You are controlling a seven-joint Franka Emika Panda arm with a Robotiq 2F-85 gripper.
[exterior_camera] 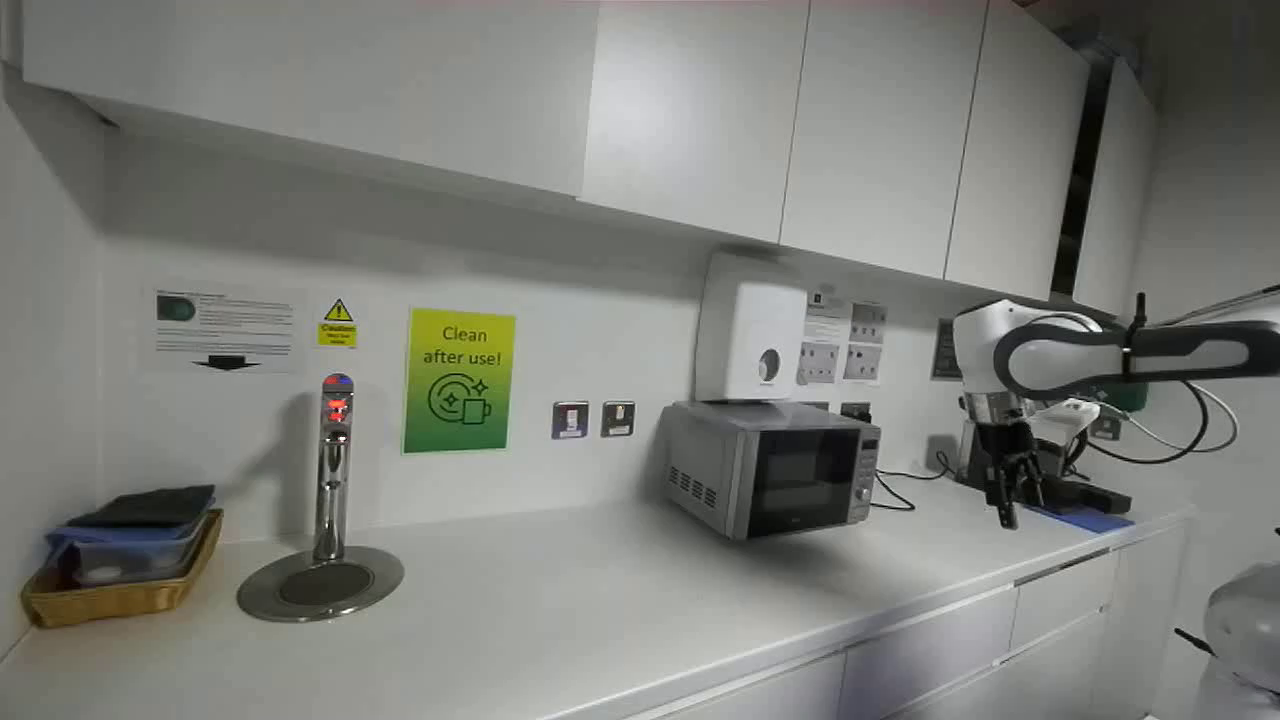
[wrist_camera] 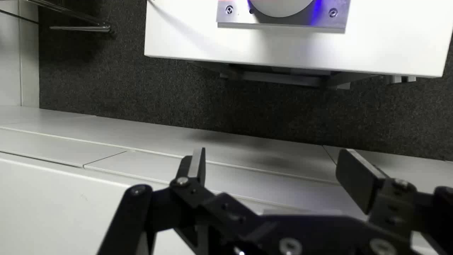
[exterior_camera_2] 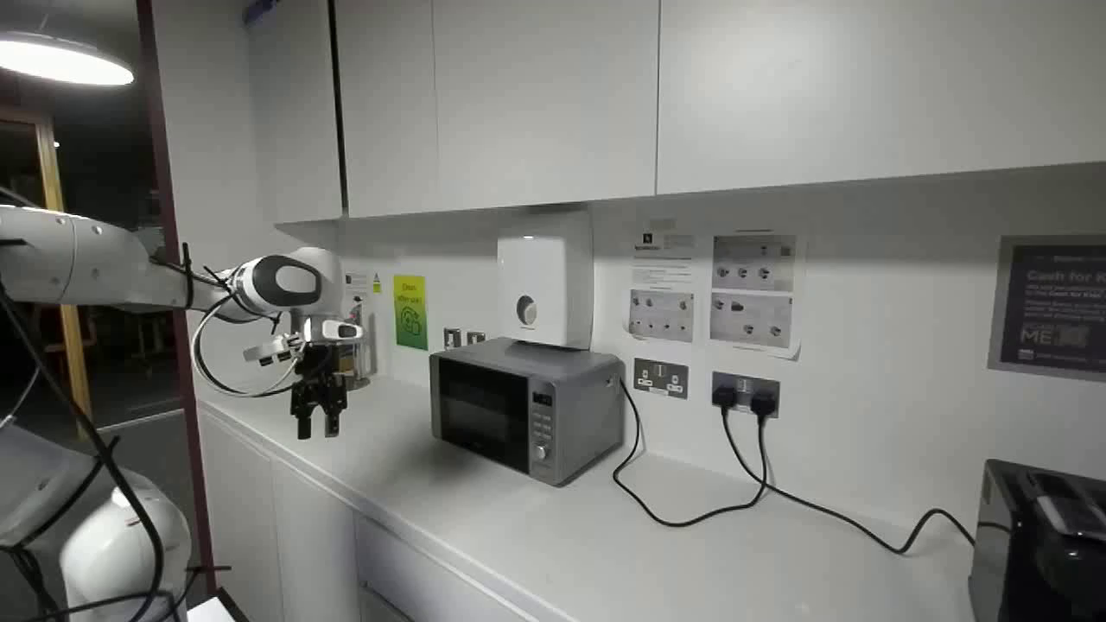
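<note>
My gripper stands open, its two black fingers wide apart and nothing between them. In the first exterior view the gripper (exterior_camera: 1010, 510) points down at the right, in front of the counter's far part. The second exterior view has the gripper (exterior_camera_2: 318, 420) hanging left of a grey microwave (exterior_camera_2: 529, 409), apart from it. That microwave's dark door is shut. Below my fingers the wrist view takes in the counter's front edge, the drawer fronts (wrist_camera: 238, 172) and the dark floor (wrist_camera: 191, 102).
A chrome tap (exterior_camera: 332, 480) and a wicker basket (exterior_camera: 132, 594) with folded items stand on the counter (exterior_camera: 516, 612). A black machine (exterior_camera_2: 1037, 549) is at the far right, with cables (exterior_camera_2: 674, 522) trailing behind. White cupboards (exterior_camera_2: 549, 93) hang overhead. Much of the counter is bare.
</note>
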